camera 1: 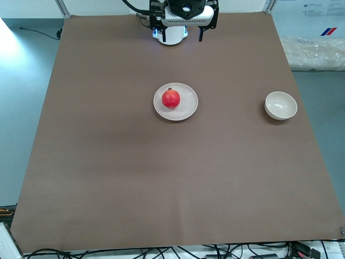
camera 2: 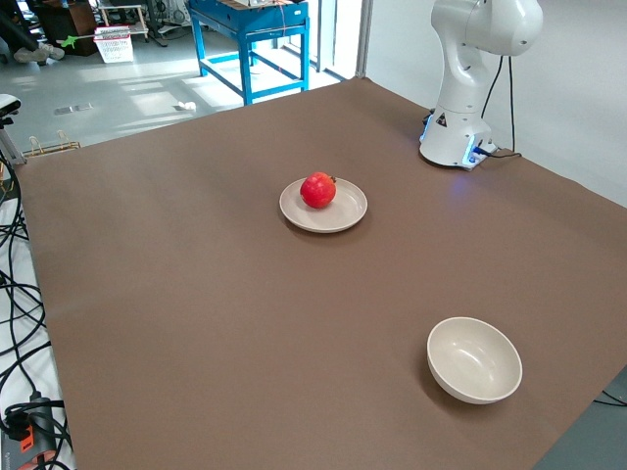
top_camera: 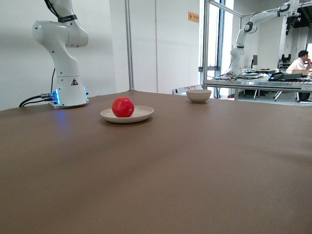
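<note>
A red pomegranate-like fruit [camera 1: 171, 99] [top_camera: 122, 107] [camera 2: 317, 190] rests on a white plate [camera 1: 184, 110] [top_camera: 141, 113] [camera 2: 348, 211] near the middle of the table. A white bowl [camera 1: 280, 106] [top_camera: 198, 95] [camera 2: 474, 359] stands apart from it, to the right in the left camera view. My gripper [camera 1: 182, 33] is raised at the far edge in the left camera view, above the arm's base and away from plate and bowl; its two dark fingers stand apart, with nothing visible between them except the base behind.
The brown tabletop [camera 1: 172, 178] is otherwise clear. My white arm [camera 2: 460, 88] stands at the table's edge by a white wall. Cables [camera 2: 20, 304] run along another edge, outside the tabletop.
</note>
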